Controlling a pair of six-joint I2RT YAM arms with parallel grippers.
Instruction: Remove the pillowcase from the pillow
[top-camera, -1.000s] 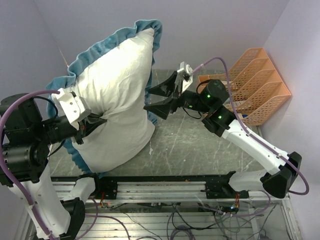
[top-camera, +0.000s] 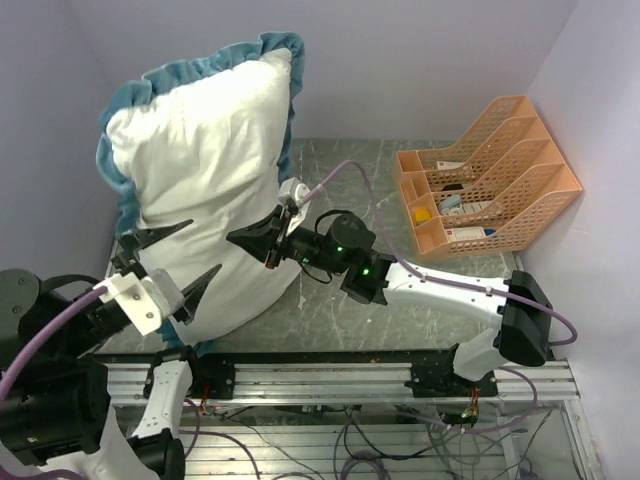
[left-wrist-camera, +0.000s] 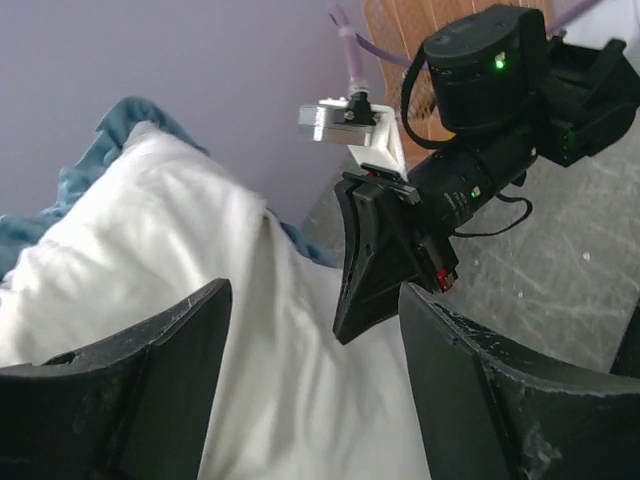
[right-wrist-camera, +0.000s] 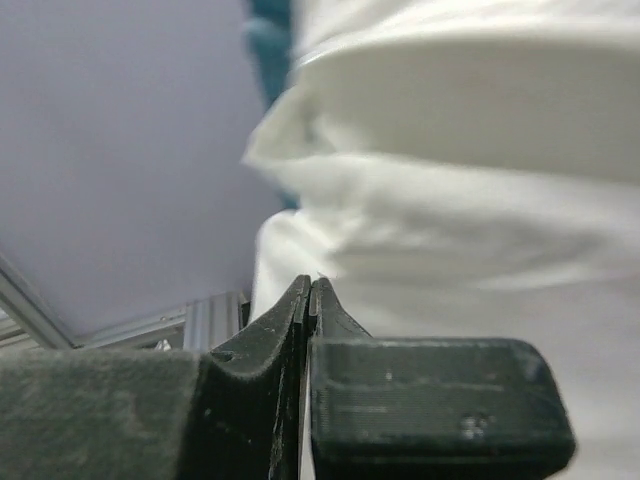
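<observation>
A white pillowcase with a blue ruffled edge (top-camera: 205, 150) covers the pillow, which leans at the back left; the pillow itself is hidden inside. Over its lower left, my left gripper (top-camera: 208, 245) is spread open, and in the left wrist view white cloth (left-wrist-camera: 290, 390) shows between and beyond its fingers, not gripped. My right gripper (top-camera: 232, 238) reaches over the pillowcase's lower right part. Its fingertips (right-wrist-camera: 297, 300) are pressed together in the right wrist view, with nothing between them. White cloth (right-wrist-camera: 450, 250) lies beyond and outside them.
An orange mesh organizer (top-camera: 545, 205) with small items stands at the back right. The grey tabletop (top-camera: 340, 320) is bare in the middle, ending at a metal rail (top-camera: 320, 370) in front. Both grippers are close to each other over the pillow.
The left gripper has opened and let go of the cloth. My right gripper has moved left over the pillow and closed. Its fingers missed the white cloth at the pillowcase's lower right and caught none of it. The pillow's upper right corner has shifted slightly left.
</observation>
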